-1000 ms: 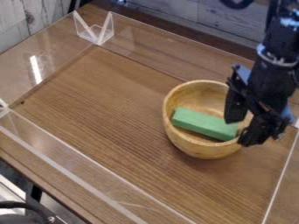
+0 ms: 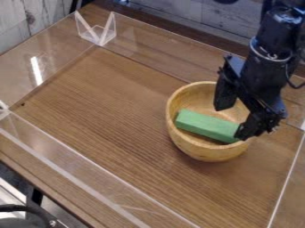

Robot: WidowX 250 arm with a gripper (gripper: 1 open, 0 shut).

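Note:
A yellow bowl (image 2: 181, 140) rests on the wooden table at centre right, with a green block (image 2: 205, 125) lying inside it. The black gripper (image 2: 238, 107) hangs over the right part of the bowl, its fingers apart, above and right of the block. Part of the bowl's rim is hidden behind it.
The wooden table (image 2: 84, 107) is bare to the left and front. A small clear wire-like container (image 2: 95, 28) stands at the back left. Table edges run along the left and back.
The gripper has risen a little and shifted left over the bowl. The block and bowl look nearly unchanged.

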